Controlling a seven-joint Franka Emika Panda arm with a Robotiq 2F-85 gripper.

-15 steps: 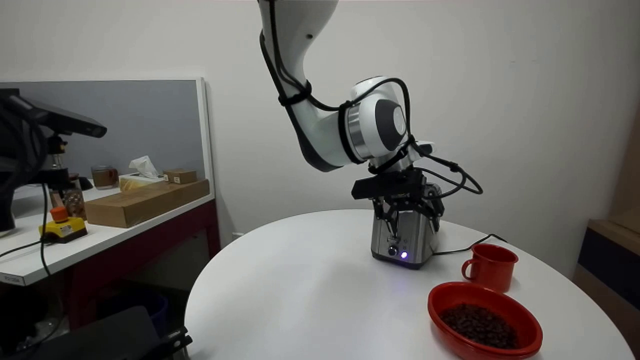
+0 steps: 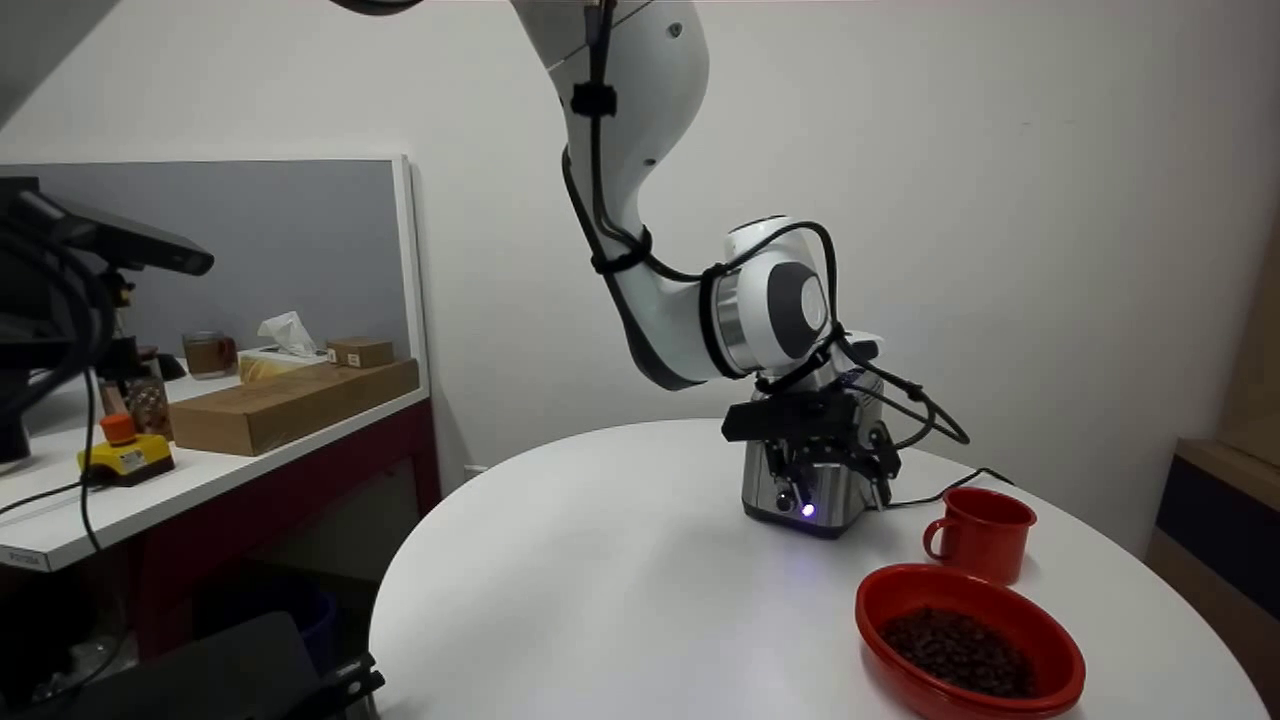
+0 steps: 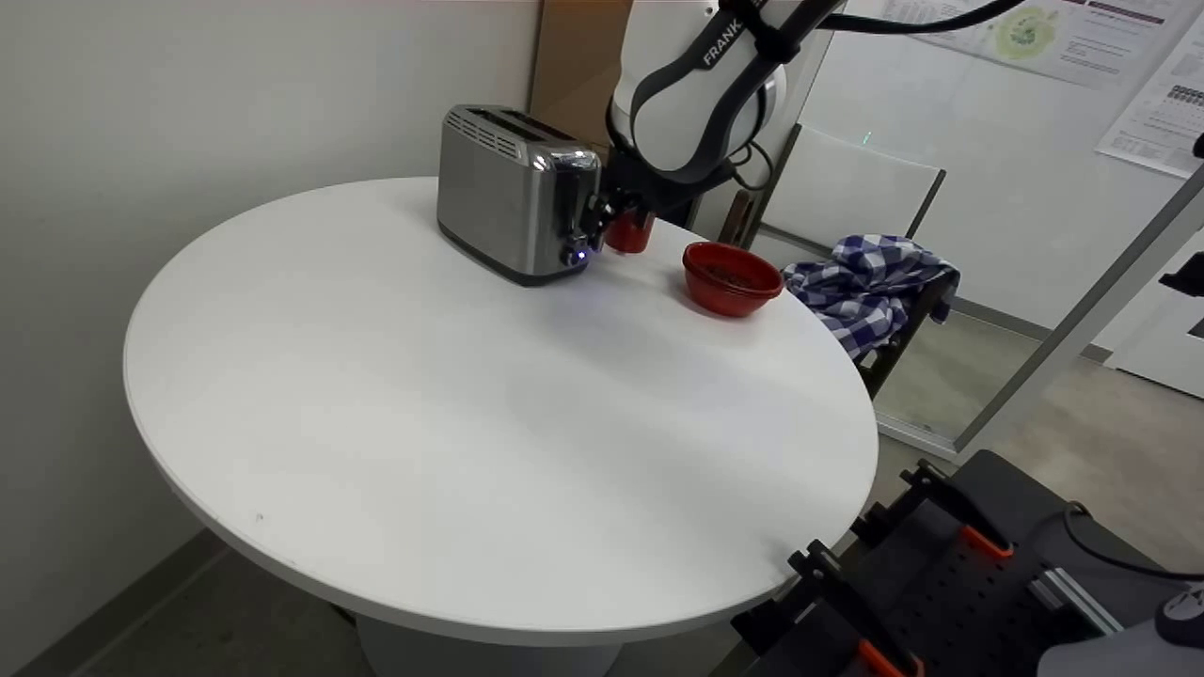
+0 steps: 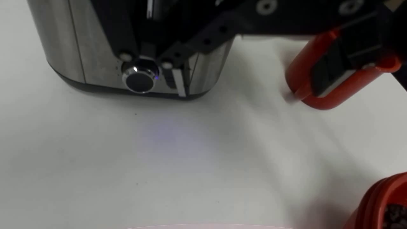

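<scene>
A silver toaster (image 3: 485, 181) stands upright at the back of the round white table. In the wrist view its round knob (image 4: 140, 80) shows beside a small purple-blue light. My gripper (image 2: 834, 494) is low at the toaster's control end, open, its fingers pointing down. One finger (image 4: 181, 82) is in front of the control face, just right of the knob; the other finger (image 4: 332, 70) is out to the right, overlapping the red mug (image 4: 339, 89) in that view. Nothing shows between them. Whether a finger touches the toaster, I cannot tell. My arm hides part of the toaster's front.
Close to the gripper's right stands the red mug (image 2: 986, 538). A red bowl (image 2: 882, 600) holding dark beans (image 2: 960, 648) is nearer the table's front edge. The toaster's black cord (image 2: 948, 490) runs behind the mug. The table's left and middle are clear.
In exterior view 1 the arm and gripper have come down and slightly right, from the toaster's upper front to knob level. Toaster, mug and bowl have stayed put.
</scene>
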